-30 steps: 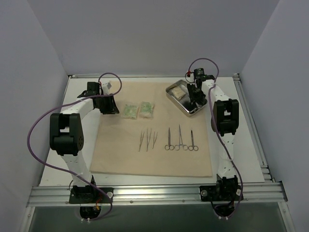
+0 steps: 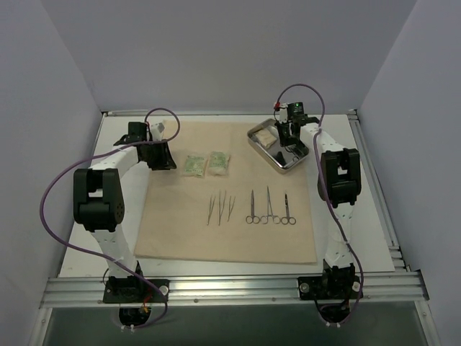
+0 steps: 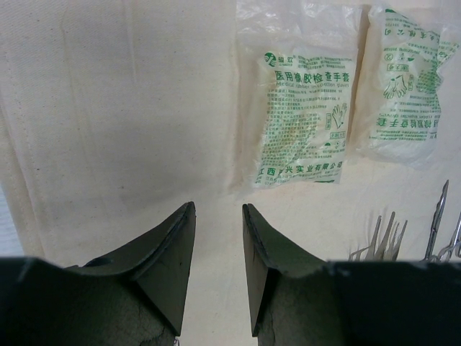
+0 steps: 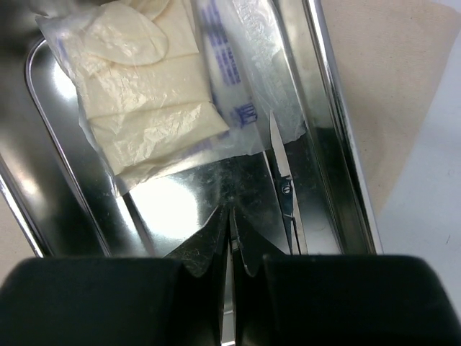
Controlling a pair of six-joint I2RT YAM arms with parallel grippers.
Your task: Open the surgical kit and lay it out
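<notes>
In the metal tray [image 2: 257, 149] at the back right, a packet of folded cream gloves [image 4: 144, 94] lies beside a clear packet with blue print [image 4: 229, 72]. A slim blade-like instrument [image 4: 285, 184] rests near the tray's long side. My right gripper is over the tray, fingertips together; a pale sliver shows between its fingers, but I cannot tell whether it is something held. On the cloth, two green-printed glove packets [image 3: 306, 119] [image 3: 403, 86] lie side by side. To their left, my left gripper stands open and empty above the cloth.
Several tweezers [image 2: 222, 209] lie in a row on the beige cloth [image 2: 187, 234]. Right of them are three ring-handled instruments [image 2: 269, 209]. The cloth's front strip and lower left part are clear. Cables loop beside both arms.
The left arm and the laid-out items look unchanged.
</notes>
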